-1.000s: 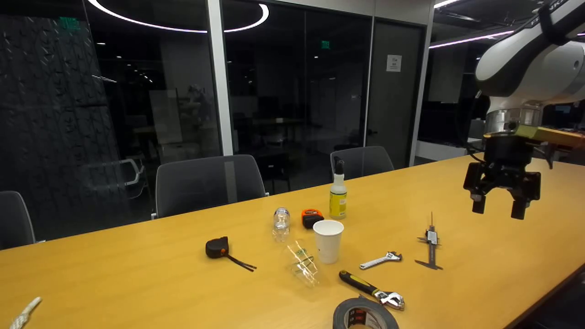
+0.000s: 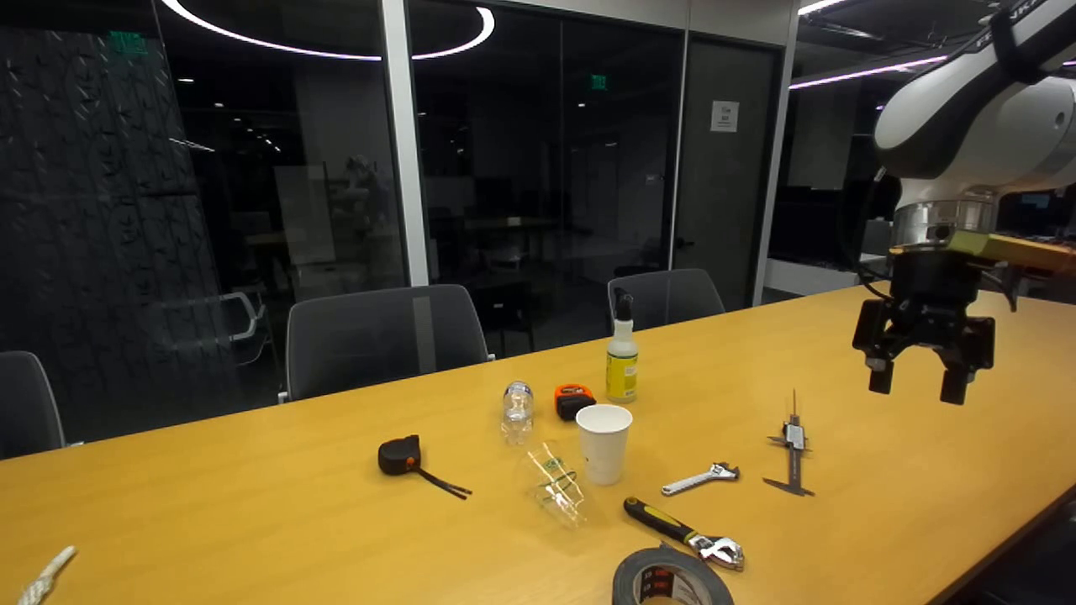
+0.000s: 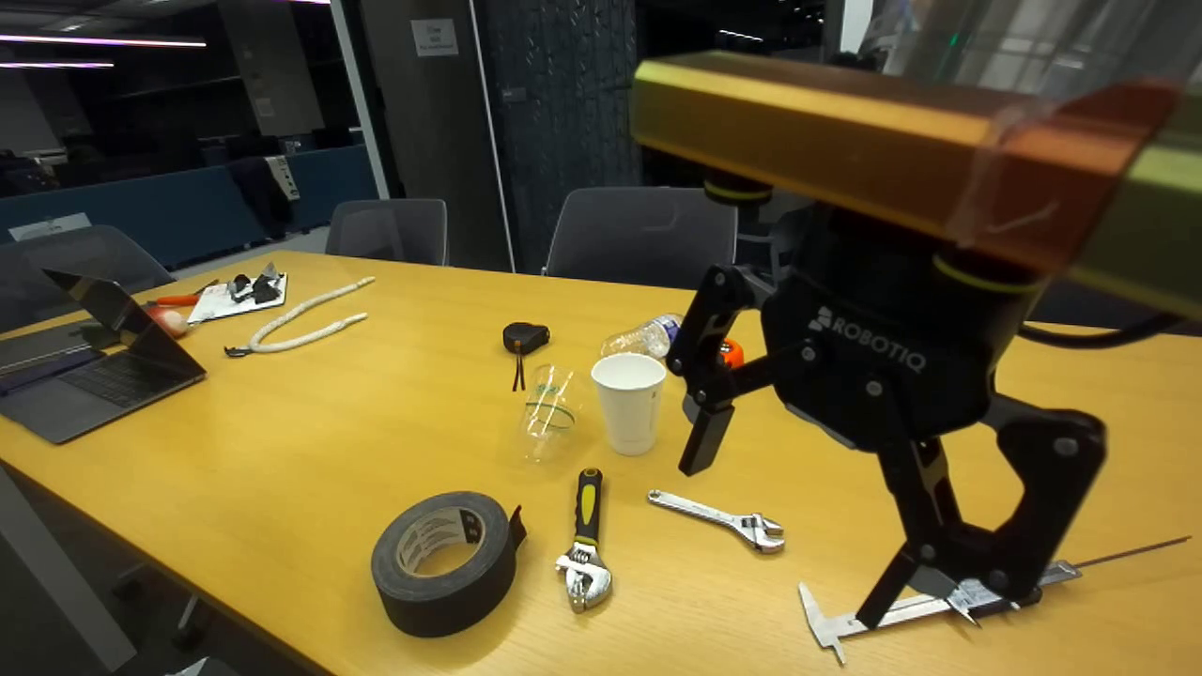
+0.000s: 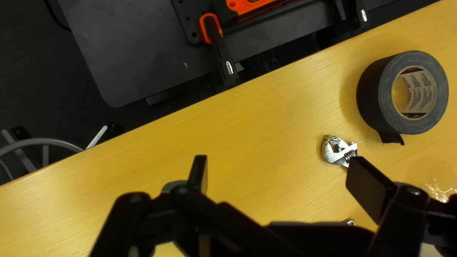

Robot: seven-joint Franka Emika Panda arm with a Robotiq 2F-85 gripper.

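High over the table's right part hangs my gripper (image 2: 916, 383), open, with empty space between its spread fingers. In the wrist view bare wood shows between the fingertips, and the head of the yellow-and-black adjustable wrench (image 4: 338, 150) peeks out beside one of them. That wrench lies near a roll of black tape (image 3: 446, 563). A smaller silver wrench (image 2: 700, 479) and a caliper (image 2: 794, 444) rest flat on the wood. A white paper cup (image 2: 604, 444) stands upright beside a clear plastic cup (image 3: 548, 417) lying on its side.
Behind the cups are a spray bottle (image 2: 622, 363), a clear bottle (image 2: 517, 412) and an orange tape measure (image 2: 574, 400). A black tape measure (image 2: 400, 455) sits farther left. Rope (image 3: 304, 321) and a laptop (image 3: 113, 361) occupy the far end. The table's front edge borders a dark cart (image 4: 141, 55).
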